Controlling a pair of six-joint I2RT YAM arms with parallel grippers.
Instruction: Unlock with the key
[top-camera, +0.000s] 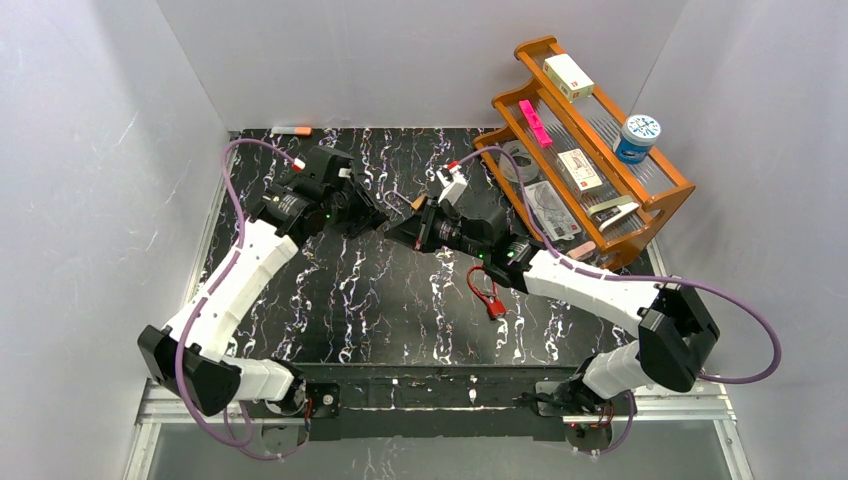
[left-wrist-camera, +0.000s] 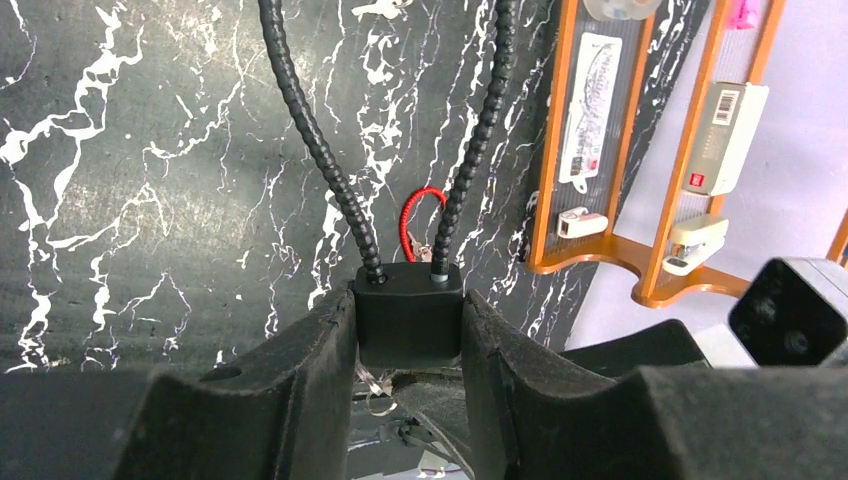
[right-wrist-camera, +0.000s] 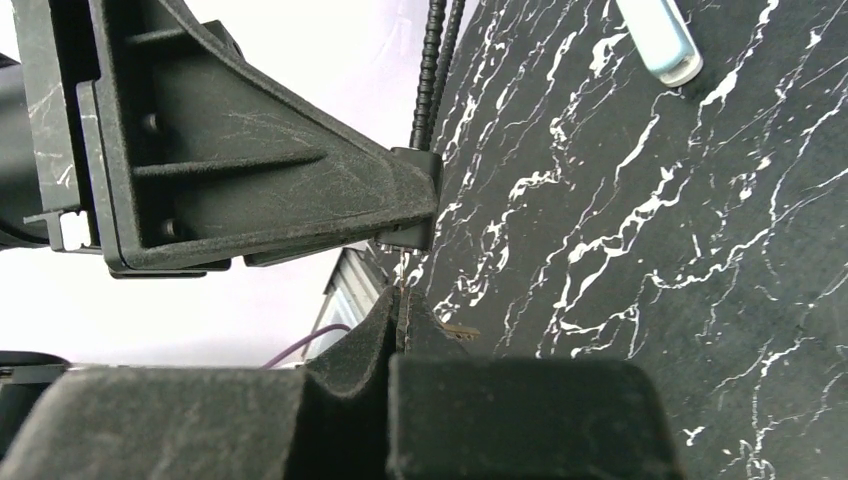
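My left gripper is shut on a black padlock (left-wrist-camera: 408, 305), whose long ribbed black shackle (left-wrist-camera: 318, 150) extends away from its body. In the right wrist view, the padlock's underside (right-wrist-camera: 405, 238) faces my right gripper. The right gripper is shut on a thin silver key (right-wrist-camera: 402, 268), which spans the short gap up to the padlock. Whether its tip is inside the keyhole, I cannot tell. A small ring (left-wrist-camera: 380, 406) hangs by the key in the left wrist view. From above, both grippers nearly meet over the table.
A red padlock (top-camera: 495, 308) with a red cable lies on the marble table. A brass padlock (top-camera: 418, 203) is partly hidden behind the right gripper. The wooden shelf (top-camera: 665, 200) stands at the right; an orange-and-white object (top-camera: 291, 131) lies at the back edge.
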